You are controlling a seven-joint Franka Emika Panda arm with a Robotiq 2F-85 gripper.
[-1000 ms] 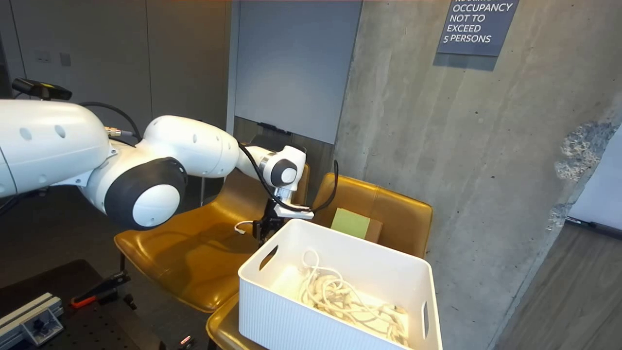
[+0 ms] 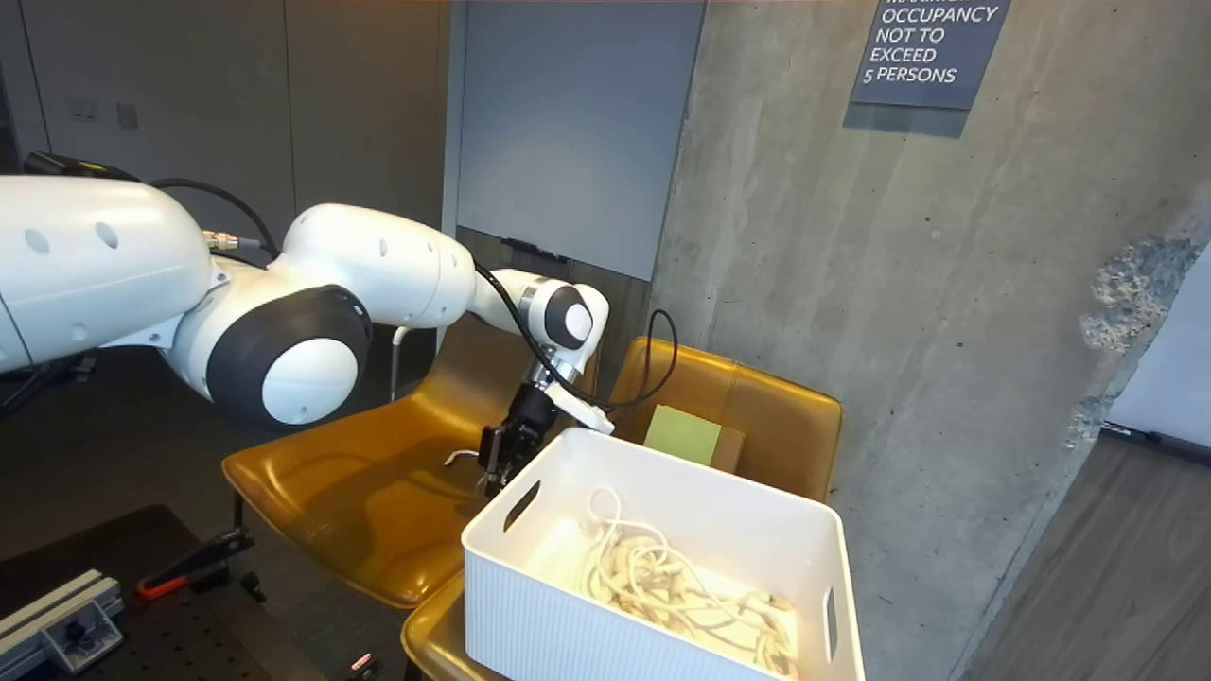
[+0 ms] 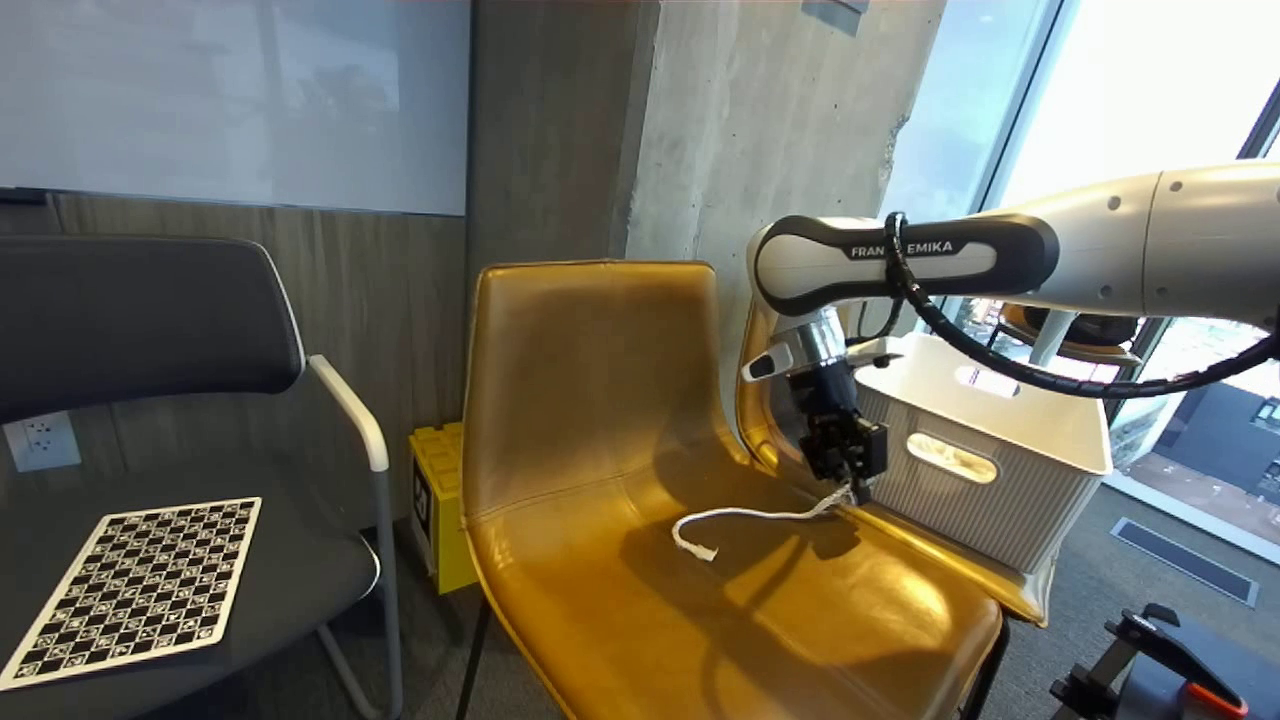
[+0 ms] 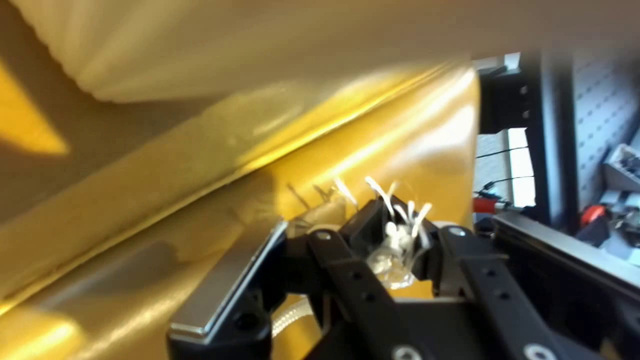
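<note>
My gripper is shut on the frayed end of a white rope [image 4: 400,240], loose strands poking out between the fingertips. In exterior view 2 the rest of that rope [image 3: 756,514] trails leftward over the tan chair seat [image 3: 588,576], ending in a small knot or tuft. The gripper [image 3: 857,486] is low over the seat's right side, beside the white bin [image 3: 894,414]. From exterior view 1, the gripper [image 2: 490,482] is partly hidden behind the bin's left corner, and several pale ropes [image 2: 670,584] lie tangled inside the bin.
The bin's raised wall [image 2: 636,465] stands close to my gripper, on a second tan chair [image 2: 749,392]. A green and brown block [image 2: 694,438] rests behind the bin. Clamps and rails [image 2: 193,567] occupy the lower left. Leftward, the seat is clear.
My wrist has risen slightly and tilted, with the gripper swinging a little left. The visible rope end has shifted slightly left and down in exterior view 1. The bin has not moved.
</note>
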